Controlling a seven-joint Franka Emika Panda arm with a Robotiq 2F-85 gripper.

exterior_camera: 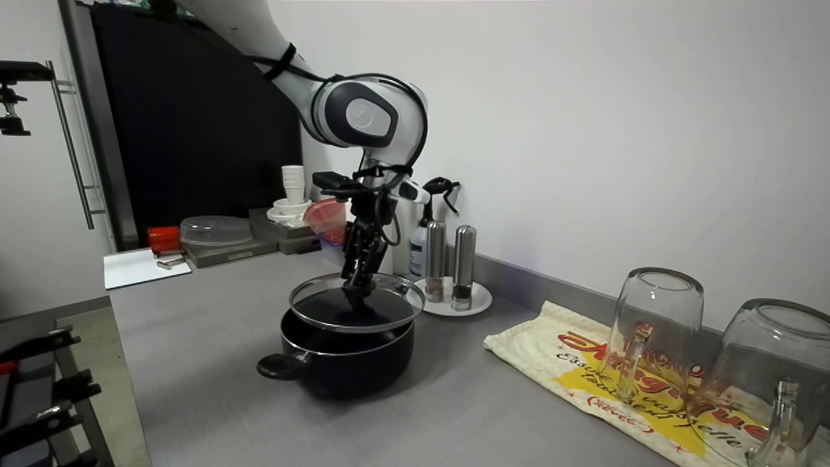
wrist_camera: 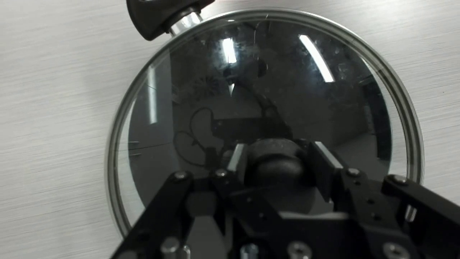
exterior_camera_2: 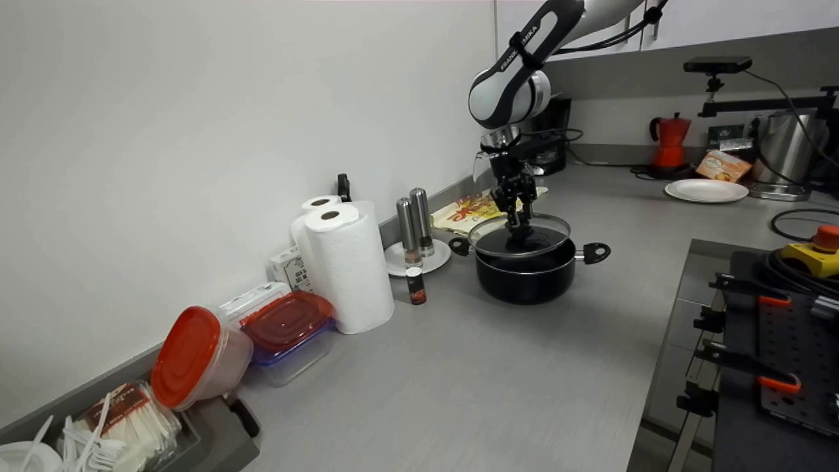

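Note:
My gripper is shut on the dark round knob (wrist_camera: 276, 166) of a glass lid with a metal rim (exterior_camera: 315, 323). A black two-handled pot (exterior_camera: 350, 366) stands on the counter below. In exterior view 1 the lid hangs slightly above the pot's opening, with a dark gap showing at the front, and sits a bit toward the back right. From exterior view 2 the lid (exterior_camera_2: 486, 235) also appears raised over the pot (exterior_camera_2: 523, 283). Looking down in the wrist view, the lid (wrist_camera: 207, 73) covers most of the pot, with one pot handle (wrist_camera: 159, 15) sticking out beyond it.
Two metal mills (exterior_camera: 463, 268) on a white plate (exterior_camera: 482, 299) stand close behind the pot, with a small spice jar (exterior_camera_2: 416, 287) nearby. Glass mugs (exterior_camera: 653, 327) rest on a printed cloth (exterior_camera: 537, 335) to the right. The counter in front is clear.

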